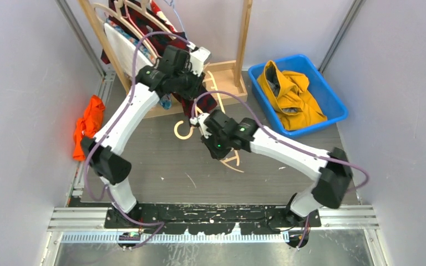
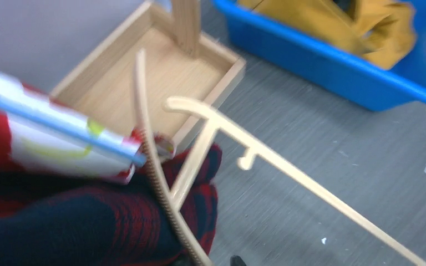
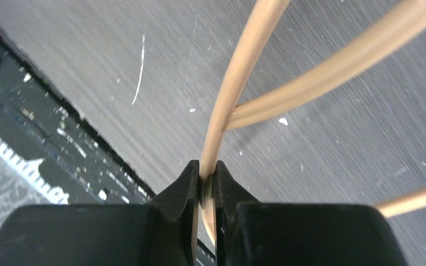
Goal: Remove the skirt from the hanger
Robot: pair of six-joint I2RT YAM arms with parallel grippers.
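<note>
A bare wooden hanger (image 2: pixel 277 162) fills the lower middle of the top view and both wrist views. My right gripper is shut on one of its wooden bars. My left gripper (image 1: pixel 197 86) is over the hanger's other end, beside dark red and navy plaid cloth (image 2: pixel 111 221); only tips show at the bottom of the left wrist view, and I cannot tell how far apart they are. Plaid cloth and other garments hang on the rack (image 1: pixel 243 25) behind it; I cannot tell which is the skirt.
A blue bin (image 1: pixel 333 113) with yellow clothing stands at the back right. Orange cloth (image 1: pixel 89 124) lies at the far left. The wooden rack base (image 2: pixel 199 72) is behind the hanger. The front floor is clear.
</note>
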